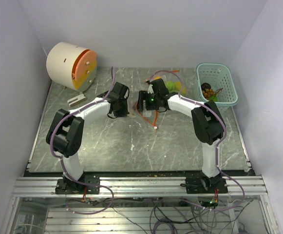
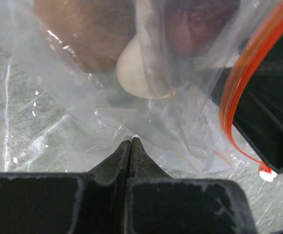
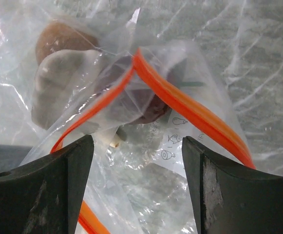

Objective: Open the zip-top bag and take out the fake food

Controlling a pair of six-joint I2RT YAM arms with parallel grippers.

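A clear zip top bag (image 2: 107,117) with an orange zip (image 3: 195,114) lies mid-table. In the left wrist view it holds a brown food piece (image 2: 90,34), a cream one (image 2: 136,73) and a dark red one (image 2: 195,27). My left gripper is shut on the clear plastic, below the food. The zip's two orange edges stand apart in the right wrist view, so the mouth gapes. My right gripper is partly open at this mouth, its fingers (image 3: 80,156) on either side with loose plastic and zip around them. Whether they touch the dark red piece (image 3: 153,109) cannot be told.
A mint basket (image 1: 210,70) with some food in it stands at the back right. Behind my right gripper lies another orange-edged bag (image 1: 168,73) with yellow and green pieces. A cream drum (image 1: 63,61) fills the back left. The front table is clear.
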